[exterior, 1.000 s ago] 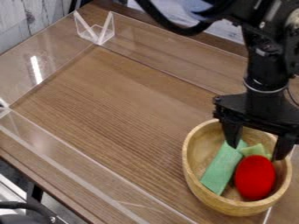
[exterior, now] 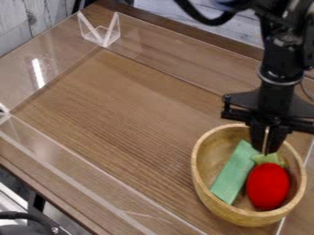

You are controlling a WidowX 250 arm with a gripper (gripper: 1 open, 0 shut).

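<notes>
The black gripper (exterior: 265, 128) hangs above the back of a wooden bowl (exterior: 208, 171) at the right, its tips close together with nothing visible between them. In the bowl lie a long green object (exterior: 230, 177), a red oval object (exterior: 267, 187) and a light green piece (exterior: 273, 159) behind the red one, partly hidden.
A clear plastic holder (exterior: 101, 29) stands at the back left. The wooden table (exterior: 110, 110) is clear across its middle and left. A dark object sits at the bottom-left edge.
The gripper has risen and shifted slightly back from low over the bowl. The objects in the bowl look unmoved.
</notes>
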